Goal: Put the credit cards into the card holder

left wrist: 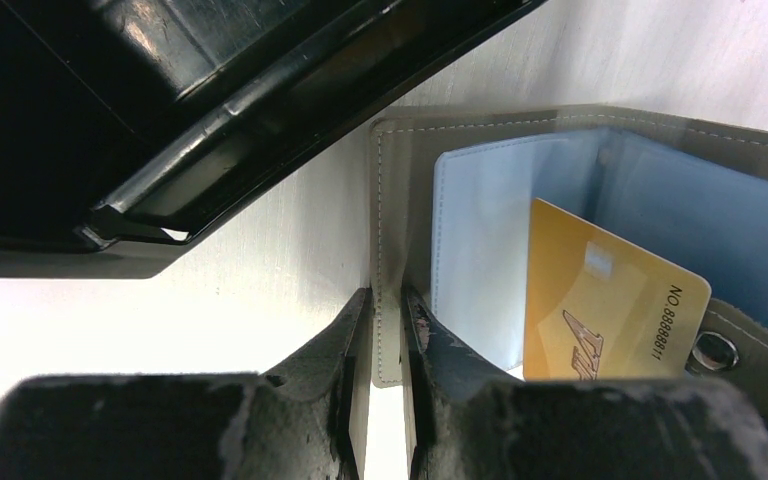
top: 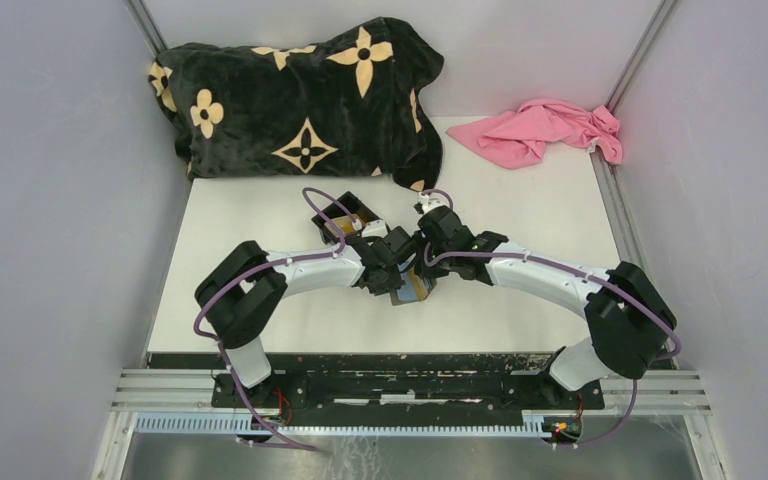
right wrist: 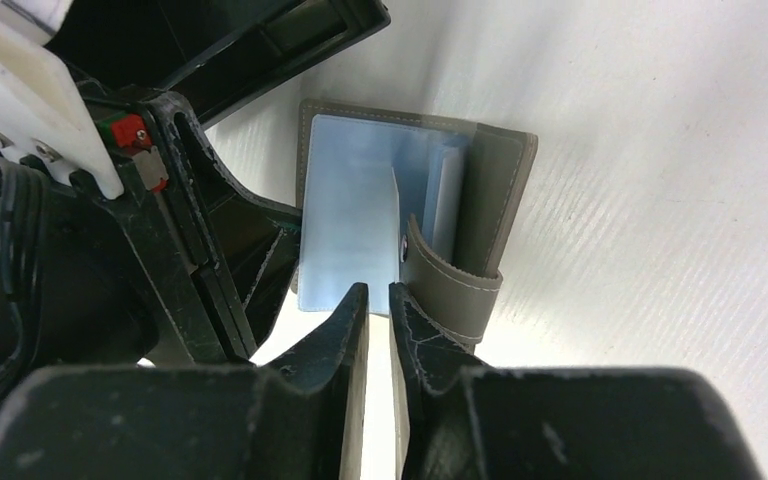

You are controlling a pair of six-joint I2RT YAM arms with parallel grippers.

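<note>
A grey card holder [left wrist: 480,130] with pale blue sleeves lies open on the table, between both grippers in the top view. A gold card [left wrist: 610,300] sits against its sleeve in the left wrist view. My left gripper is shut on the holder's stitched left edge. My right gripper hovers at the sleeve beside the holder's strap [right wrist: 450,290], its fingers slightly apart; whether anything is between them is unclear. The black card box [top: 332,210] stands just behind the left gripper.
The white table [top: 520,320] is clear at the sides. A dark patterned cushion [top: 290,100] and a pink cloth [top: 540,130] lie at the back.
</note>
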